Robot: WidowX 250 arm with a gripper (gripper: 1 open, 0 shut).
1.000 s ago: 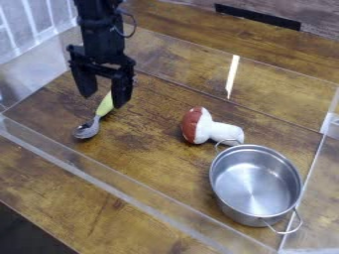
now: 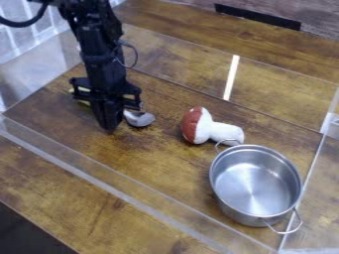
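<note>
My black gripper (image 2: 106,113) is low over the wooden table at the left, its fingers pointing down. A utensil with a silver oval head (image 2: 134,117) and a pale yellow handle (image 2: 79,96) lies at the gripper, partly hidden behind it. The gripper looks shut on it, though the fingertips are dark and hard to make out.
A red and white plush toy (image 2: 211,130) lies right of centre. A steel pot (image 2: 253,182) stands at the lower right. Clear panels edge the table (image 2: 79,203); the back and front left are mostly free.
The gripper has come down onto the utensil. The silver head has swung from the lower left to the gripper's right, and the handle now points to the upper left.
</note>
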